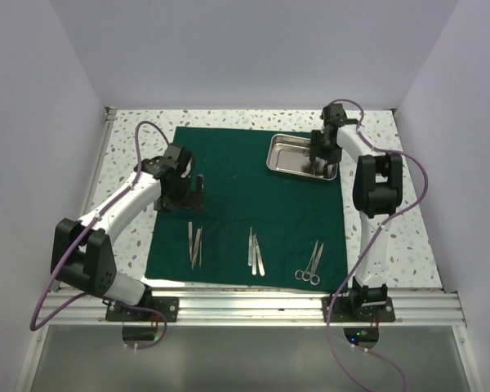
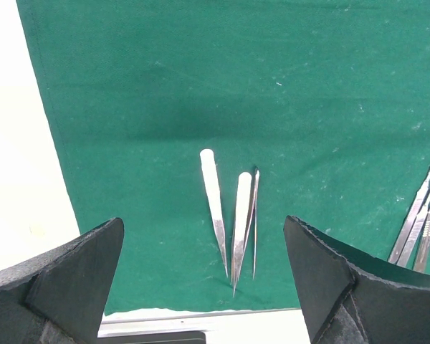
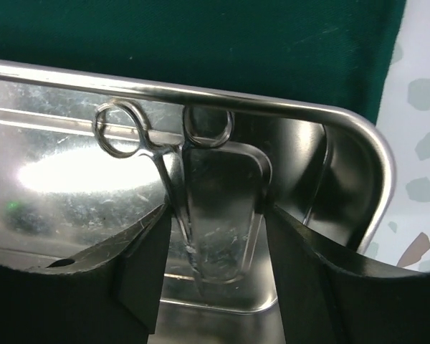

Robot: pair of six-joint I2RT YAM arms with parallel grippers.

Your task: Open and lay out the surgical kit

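Inside the steel tray (image 1: 291,168) at the back right lies a pair of scissors (image 3: 175,172), its ring handles against the tray's back wall. My right gripper is down at the tray, part open. The scissors' blades run between its fingers, close by the left finger (image 3: 149,247); a gap shows to the other finger. From above, the right gripper (image 1: 324,157) hides most of the scissors. My left gripper (image 1: 180,201) hovers open and empty over the left of the green cloth (image 1: 229,180), behind the tweezers (image 2: 212,193).
Along the cloth's front edge lie tweezers on the left, several slim handles (image 1: 255,255) in the middle and two scissors (image 1: 309,265) at the right. The cloth's middle is bare. The tray's raised rim (image 3: 272,106) surrounds the right gripper.
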